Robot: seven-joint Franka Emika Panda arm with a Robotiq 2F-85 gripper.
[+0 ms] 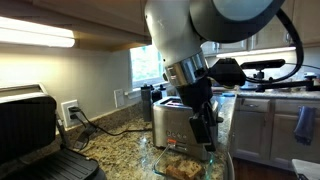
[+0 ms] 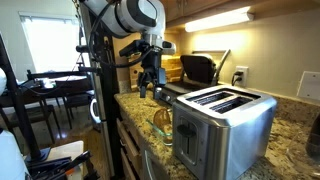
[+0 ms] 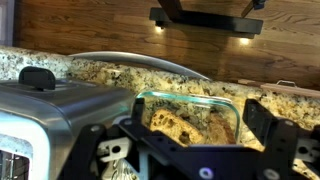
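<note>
My gripper stands open, its two black fingers wide apart with nothing held between them. Below it in the wrist view lies a clear glass dish (image 3: 188,99) with browned pieces of bread or similar food (image 3: 175,126) inside. Exterior view 1 shows the same dish (image 1: 160,158) on the granite counter, the gripper (image 1: 207,137) above its right side. A silver toaster (image 2: 225,130) stands beside the dish, and its two top slots look empty in exterior view 2. The toaster's end (image 3: 65,110) fills the left of the wrist view.
A dark ribbed grill or press (image 1: 28,125) sits open at the left of exterior view 1. Wall outlets and a black cord (image 1: 105,131) are behind. The counter's edge (image 3: 240,91) runs close by the dish, with wooden floor beyond.
</note>
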